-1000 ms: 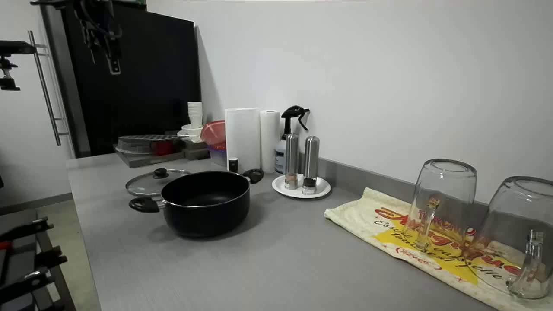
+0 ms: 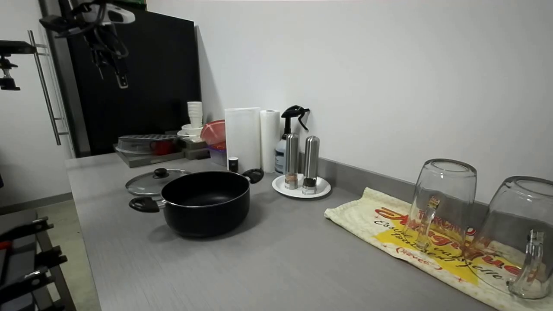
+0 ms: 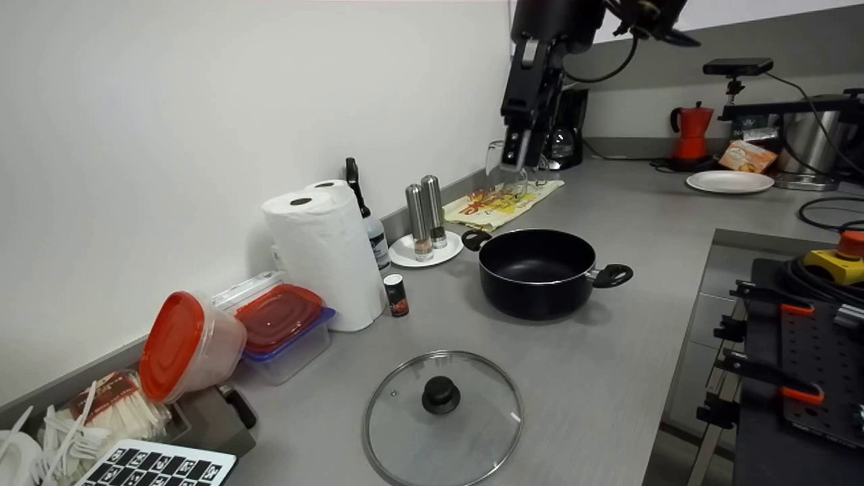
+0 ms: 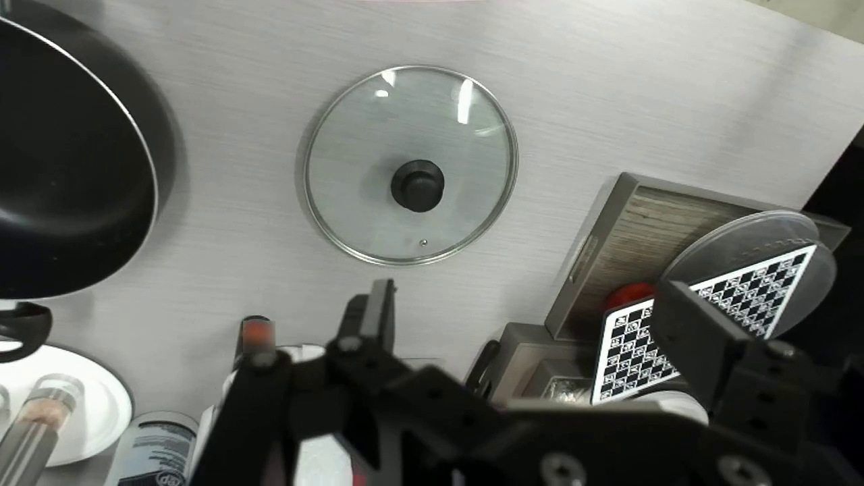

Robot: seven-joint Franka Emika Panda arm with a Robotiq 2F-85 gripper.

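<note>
Nothing sits between the fingers of my open gripper, which hangs high above the counter. Below it, a round glass lid [image 4: 348,174] with a black knob [image 4: 418,186] lies flat on the counter, knob up. In the wrist view the lid is ahead of the fingertips and apart from them. Exterior view 2 has the gripper [image 3: 520,150] at the top, and the lid [image 3: 478,405] in front. An uncovered black pot [image 2: 207,215] with two handles stands next to the lid. From what shows, the pot looks empty.
Paper towel rolls [image 3: 324,259], a small spice jar [image 3: 396,295] and two mills on a white plate [image 3: 402,252] line the wall side. A grey tray [image 4: 603,243] with a patterned board [image 4: 640,356] is beyond the lid. Glass jugs [image 2: 443,202] rest on a cloth.
In exterior view 1 my gripper has come lower and slightly to the right. The lid, pot and other items have not moved.
</note>
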